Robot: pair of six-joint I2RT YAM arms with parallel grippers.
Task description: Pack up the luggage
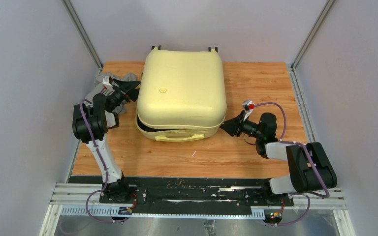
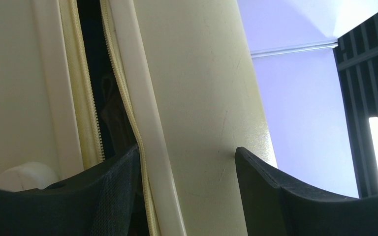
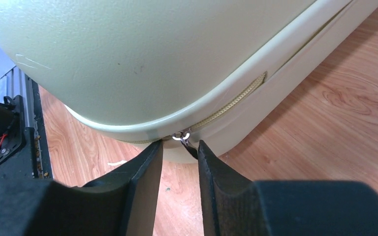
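A pale yellow suitcase (image 1: 183, 88) lies flat with its lid down but not flush; a dark gap shows at its front left and left side. At that left side my left gripper (image 1: 138, 88) is open, the lid's rim (image 2: 150, 113) running between its fingers in the left wrist view. Near the front right corner, my right gripper stands part open. Its fingertips are just at the zipper slider (image 3: 181, 136), whose dark pull tab (image 3: 192, 149) is between them, close to one finger. Part of the zipper (image 3: 229, 105) is closed along this corner.
Grey cloth (image 1: 97, 88) lies behind the left arm, by the wall. The suitcase's yellow handle (image 1: 179, 138) faces front. Wooden floor is clear in front and to the right, apart from a small white scrap (image 1: 194, 153).
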